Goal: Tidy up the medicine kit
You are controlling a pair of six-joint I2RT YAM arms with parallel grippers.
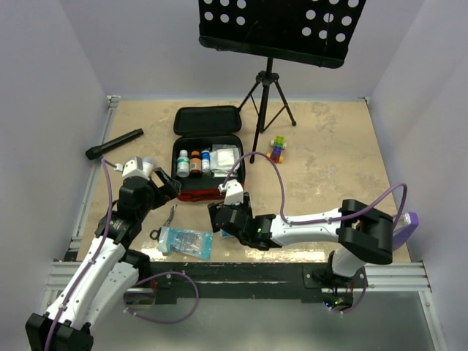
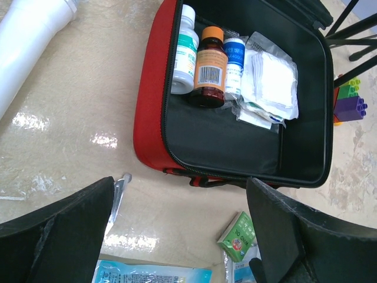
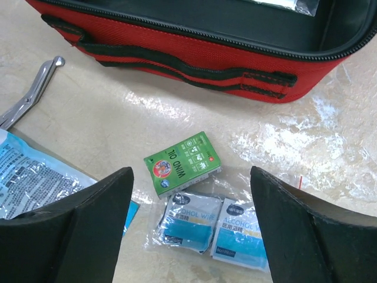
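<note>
The medicine case (image 1: pixel 208 195), red outside and black inside, lies open with its lid (image 1: pixel 208 121) folded back. Along its far left side stand a white bottle (image 2: pixel 185 52), a brown bottle (image 2: pixel 210 68) and a blue-capped tube (image 2: pixel 234 68), beside bagged white gauze (image 2: pixel 271 82). In front of the case, a green box (image 3: pixel 184 163) and a pair of alcohol wipe packets (image 3: pixel 212 229) lie on the table. My right gripper is open above them, nothing between its fingers. My left gripper stays open and empty, left of the case's front.
Scissors (image 1: pixel 167 221) and a blue-white packet (image 1: pixel 185 242) lie front left. A black stand (image 1: pixel 263 102) rises just right of the case, with toy blocks (image 1: pixel 277 148) near it. A black tube (image 1: pixel 114 143) lies at left; the right table is mostly clear.
</note>
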